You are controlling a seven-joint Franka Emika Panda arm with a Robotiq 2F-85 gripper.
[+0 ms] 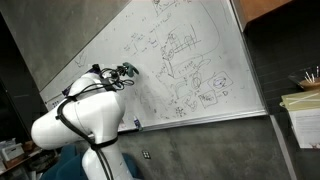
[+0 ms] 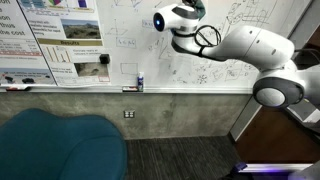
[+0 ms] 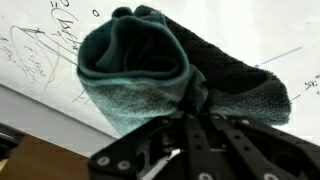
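A dark teal cloth [image 3: 145,75] fills the middle of the wrist view, bunched and folded, with my gripper shut on it. The fingertips are mostly hidden by the cloth. Behind it stands the whiteboard [image 3: 40,95], covered in handwriting and sketches. In exterior view 1 the cloth [image 1: 128,70] shows small and dark at the end of the arm, in front of the board's left part. Whether it touches the board I cannot tell. In exterior view 2 a bit of the cloth [image 2: 196,8] shows at the top edge, beyond the arm.
A bottle [image 2: 140,81] and dark items stand on the ledge [image 2: 180,91] below the board. Posters [image 2: 75,35] hang at left. A teal chair [image 2: 65,140] stands below. At right in exterior view 1 is a tray with papers [image 1: 303,102].
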